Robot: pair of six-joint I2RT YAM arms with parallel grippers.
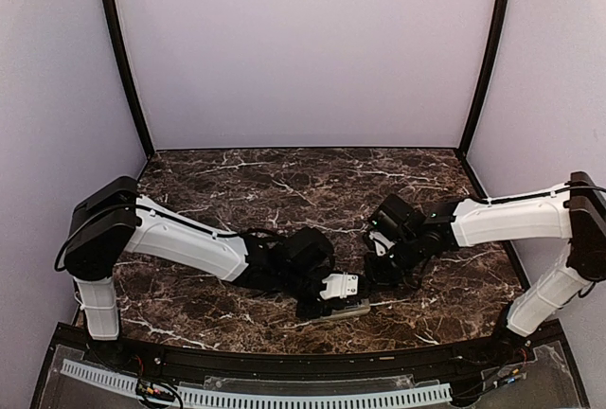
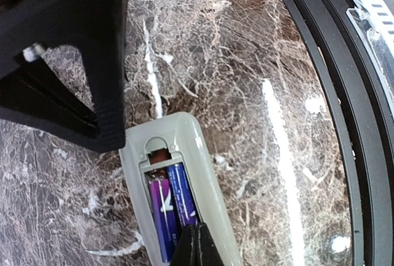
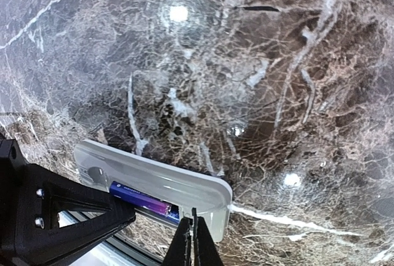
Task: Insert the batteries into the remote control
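The pale grey remote control lies on the table with its battery slot facing up, and in the top view the arms partly cover it. Inside the slot, a purple battery and a blue battery lie side by side. Whether both sit fully down I cannot tell. My left gripper is shut, its tips over the lower end of the blue battery, nothing visible between them. My right gripper is also shut and empty-looking, its tips in front of the remote's right end in its own wrist view.
Both grippers work close together over the remote, leaving little room between them. The table's front rail runs just before it. Behind the arms the marbled table is clear.
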